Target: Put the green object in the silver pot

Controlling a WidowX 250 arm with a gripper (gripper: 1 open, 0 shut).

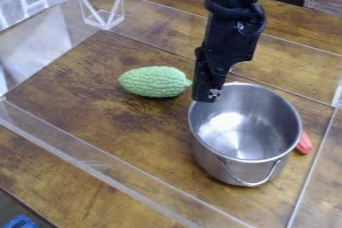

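Observation:
The green object (154,81), bumpy and shaped like a corn cob or bitter melon, lies on the wooden table left of the silver pot. The silver pot (227,162) stands upright, and the part of its inside that shows is empty. My black gripper (209,94) points down at the pot's back left rim, to the right of the green object and apart from it. No object shows at its fingertips. How far apart its fingers stand is not clear, and whether it touches the rim cannot be told.
A small red item (305,144) sits just right of the pot, partly hidden by it. Clear low walls (100,162) border the work area. Bare table (94,112) lies in front of and left of the green object.

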